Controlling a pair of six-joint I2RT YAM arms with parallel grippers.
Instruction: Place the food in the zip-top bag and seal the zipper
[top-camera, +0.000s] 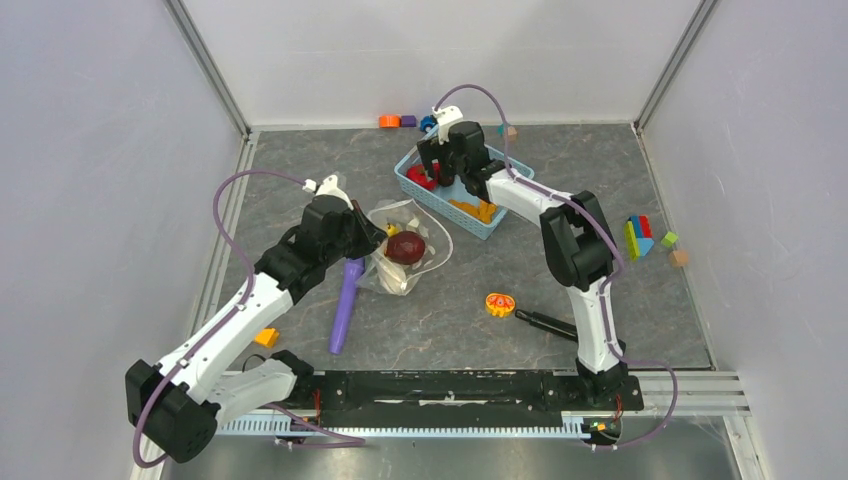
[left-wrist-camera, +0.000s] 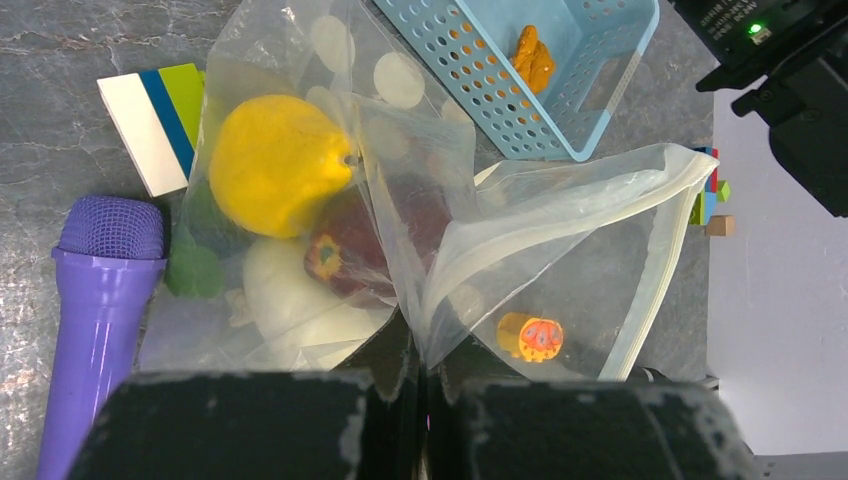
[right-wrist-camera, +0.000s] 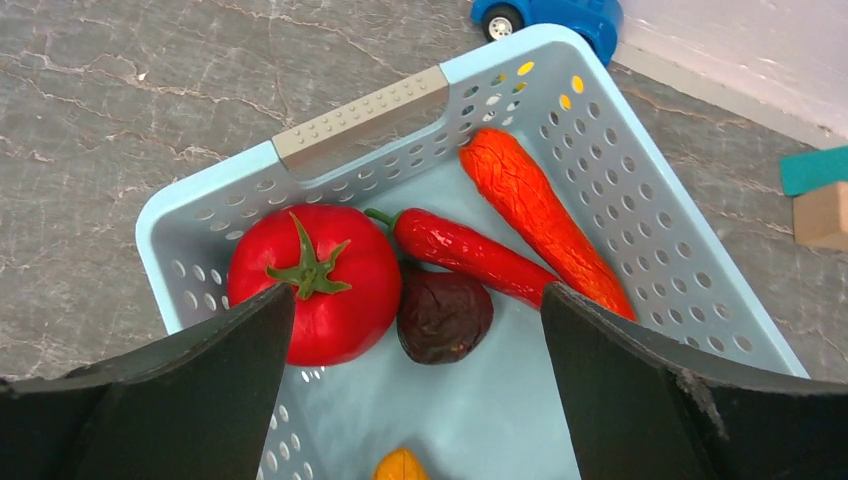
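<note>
The zip top bag (top-camera: 420, 260) lies open on the grey surface, holding a yellow fruit (left-wrist-camera: 275, 160), a dark red fruit (top-camera: 405, 247) and a pale item. My left gripper is shut on the bag's edge. My right gripper is open over the blue basket (top-camera: 470, 225), above a tomato (right-wrist-camera: 315, 285), a dark round food (right-wrist-camera: 443, 320), a red chili (right-wrist-camera: 465, 250) and a wrinkled orange carrot (right-wrist-camera: 530, 210). Orange pieces (left-wrist-camera: 530, 65) lie at the basket's near side.
A purple microphone (top-camera: 346, 305) lies left of the bag. An orange toy (top-camera: 500, 304) and a black rod (top-camera: 545, 324) lie in front. Coloured blocks (top-camera: 640, 237) sit at the right, a blue toy car (right-wrist-camera: 570, 20) behind the basket.
</note>
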